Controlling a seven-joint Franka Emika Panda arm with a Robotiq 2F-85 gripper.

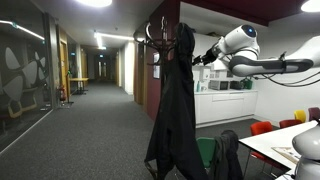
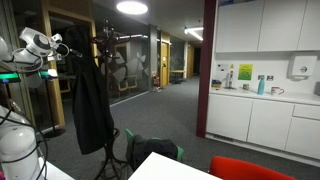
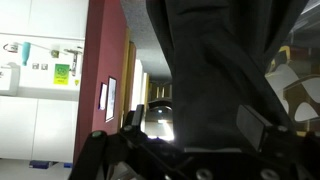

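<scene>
A long black coat (image 1: 178,115) hangs from a dark coat stand (image 1: 155,43) with curved hooks. In exterior view 2 the same coat (image 2: 90,100) hangs beside the stand's pole (image 2: 108,140). My gripper (image 1: 199,59) is at the height of the coat's upper part, just to its right in exterior view 1. From the wrist, dark cloth (image 3: 215,85) fills the middle of the view ahead of my open gripper, its two fingers wide apart. Whether the cloth reaches between the fingertips is hard to tell; no grip on it shows.
A white table (image 2: 165,168) stands in front, near a green chair (image 2: 178,152) with a dark garment (image 2: 150,150) over it. Red chairs (image 1: 262,128) are by the table. White kitchen cabinets (image 2: 235,125) line the wall. The corridor floor (image 1: 90,135) is clear.
</scene>
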